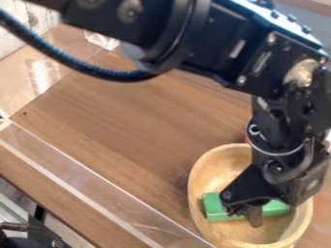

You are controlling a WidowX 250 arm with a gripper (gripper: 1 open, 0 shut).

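A light wooden bowl (204,179) sits at the lower right of the camera view. Inside it lies a green block (223,206). My gripper (255,205) reaches down into the bowl from above right, its fingers open over the block and partly hiding it. Whether the fingertips touch the block is hard to tell.
The wooden counter (123,126) is clear to the left of the bowl, with a clear strip along its front edge. A small red item, mostly hidden behind my arm, is at the right. A pale tiled wall is at the upper left.
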